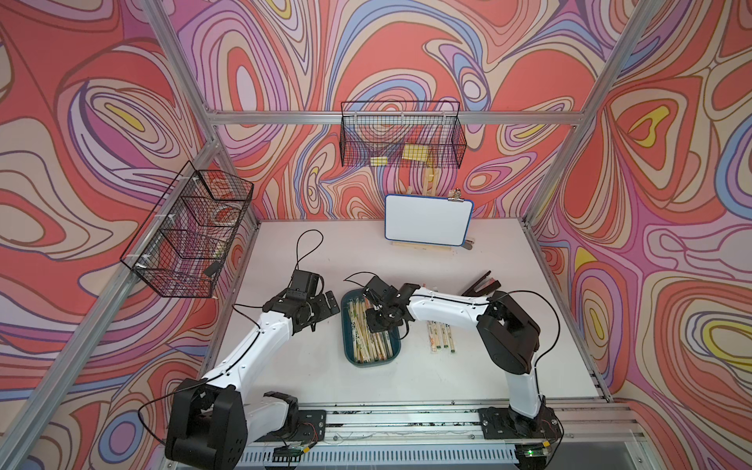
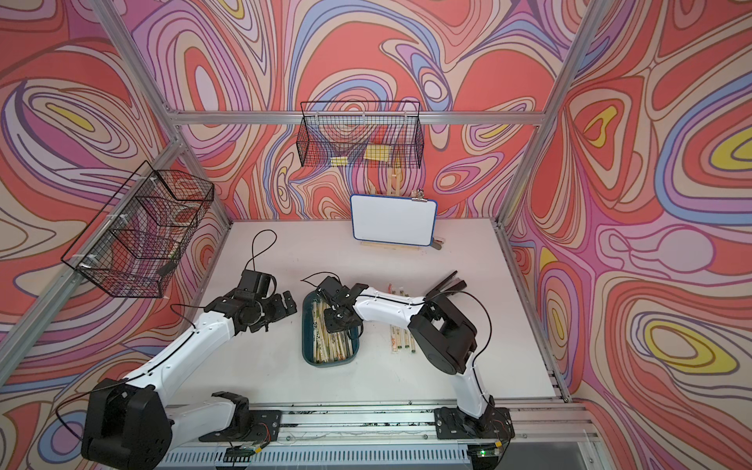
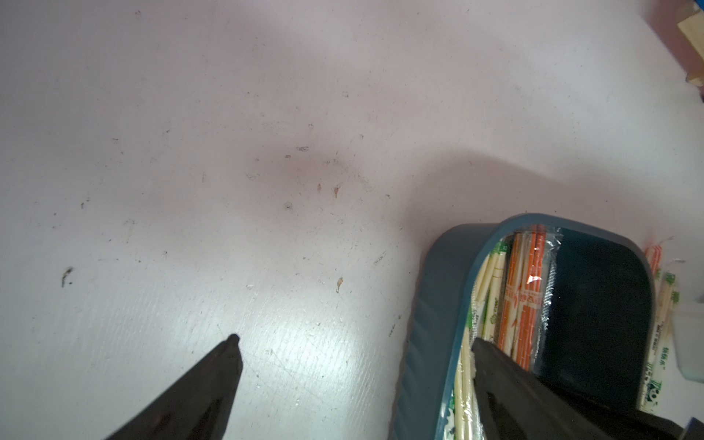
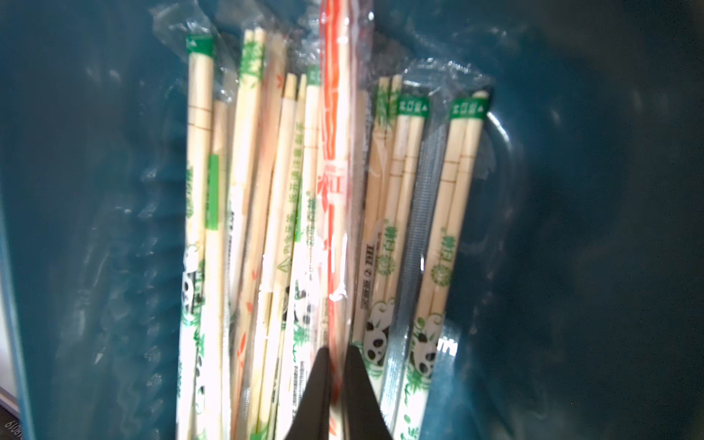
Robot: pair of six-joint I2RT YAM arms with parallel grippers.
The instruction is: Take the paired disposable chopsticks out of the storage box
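Note:
The dark teal storage box [image 1: 345,344] holds a row of wrapped chopsticks, mostly pale with green print and pandas [image 4: 443,242]. Inside it, my right gripper points down, shut on a red-and-white wrapped chopstick pair [image 4: 333,146]. That pair runs upward in the right wrist view, over the others. Its fingers [image 4: 311,403] pinch it, one on either side. My left gripper hangs open to the left of the box, nothing between its fingers. In the left wrist view, the red packet also shows near the box's far end.
Several chopstick packs [image 1: 441,337] lie in a row on the table, right of the box and partly under the right arm. Black-handled items [image 1: 487,286] lie farther right, and a whiteboard [image 1: 428,221] stands behind. The table's front left is clear.

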